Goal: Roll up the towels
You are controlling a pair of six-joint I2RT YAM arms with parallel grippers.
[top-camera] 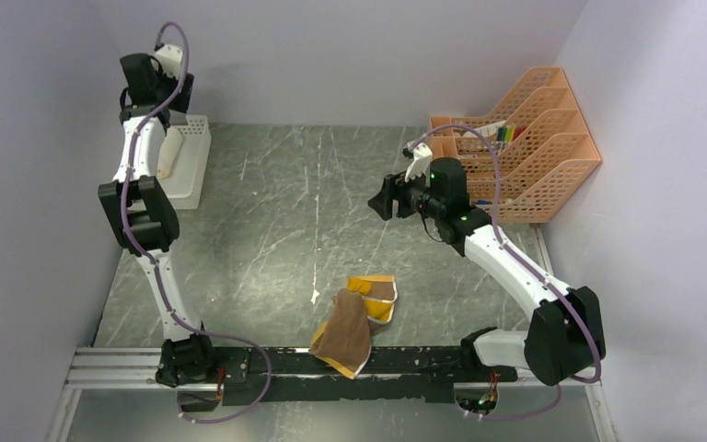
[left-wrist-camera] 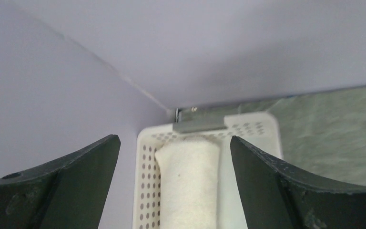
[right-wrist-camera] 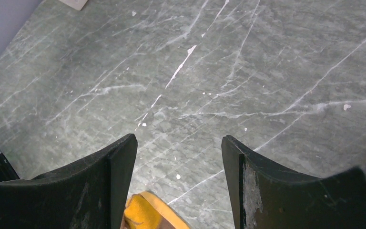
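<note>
A rolled white towel [left-wrist-camera: 190, 179] lies inside the white basket [top-camera: 189, 184] at the far left, along its left wall. Above the basket's far end, my left gripper is open, with no cloth between its fingers. At the table's front edge rests a crumpled brown and yellow towel [top-camera: 350, 324], partly hanging over the dark rail; only its yellow corner [right-wrist-camera: 143, 212] shows low in the right wrist view. My right gripper hovers over the table's right half, its fingers apart and nothing between them.
An orange slotted organizer [top-camera: 538, 152] holding pens stands at the back right, behind the right arm. Walls close in at the left, right and back. The middle of the grey marbled table [top-camera: 285, 212] is bare.
</note>
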